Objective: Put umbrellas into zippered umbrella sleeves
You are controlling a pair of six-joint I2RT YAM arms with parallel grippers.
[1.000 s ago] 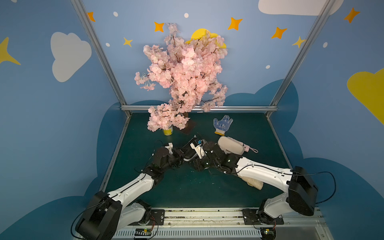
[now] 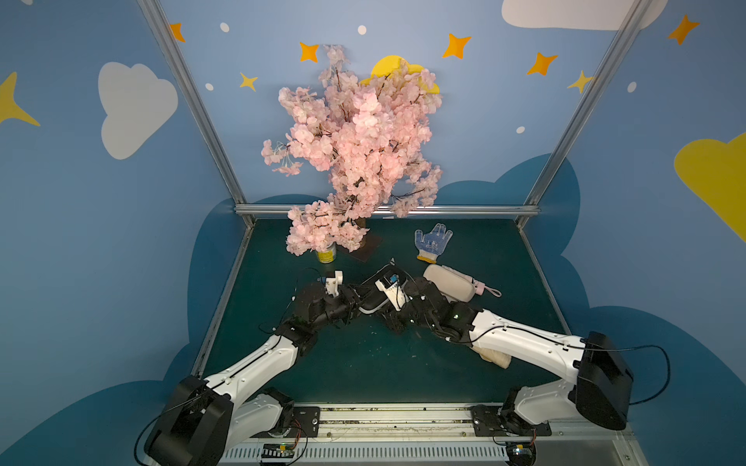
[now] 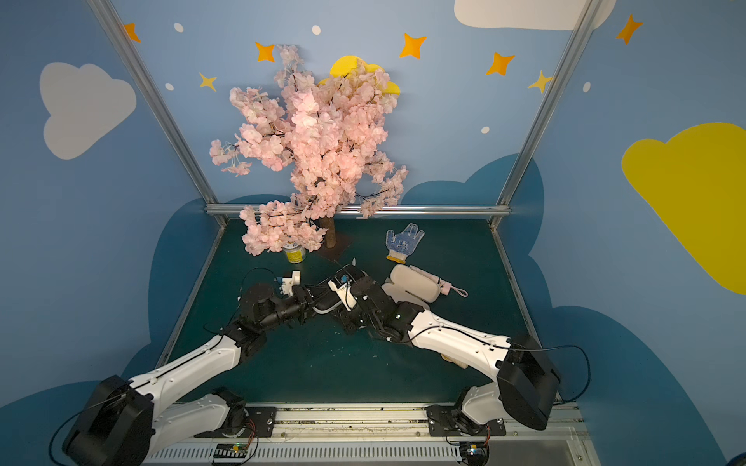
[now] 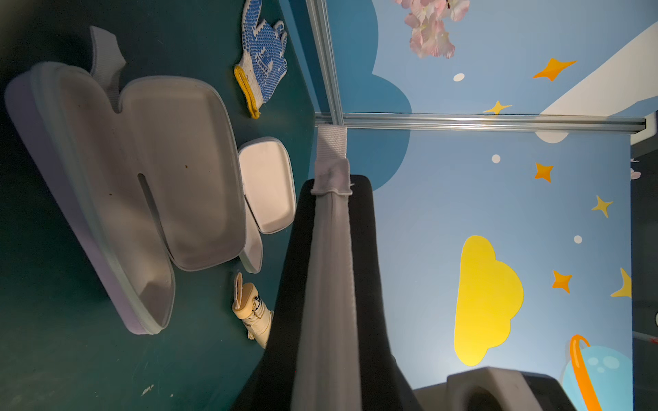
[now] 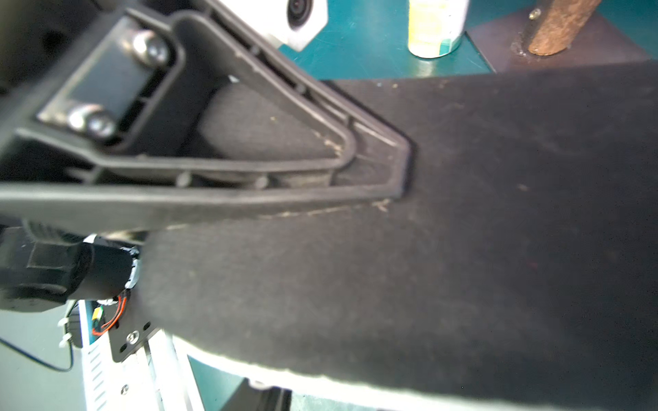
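A black sleeve (image 2: pixel 380 289) with a pale grey zip edge is held up between the two arms. In the left wrist view that edge (image 4: pixel 333 274) runs upward to a grey fabric tab (image 4: pixel 332 167). My left gripper (image 2: pixel 359 299) is shut on the sleeve's left part. My right gripper (image 2: pixel 398 299) is at its right side; one finger (image 5: pixel 370 164) lies across the broad black face in the right wrist view, the other finger is hidden. A lilac-grey sleeve (image 4: pixel 185 171) lies open and empty on the table. A pale pink handle with a loop (image 2: pixel 480 288) shows beside the light sleeve (image 2: pixel 450 283).
A blue-white glove (image 2: pixel 433 239) lies at the back. The blossom tree (image 2: pixel 365 147) and a yellow can (image 2: pixel 326 254) stand behind the left arm. A cream bundle (image 2: pixel 493 356) is partly under the right arm. The front left table is clear.
My right arm has shifted slightly to the right over the last second, its gripper staying by the black sleeve. The left arm has moved only a little.
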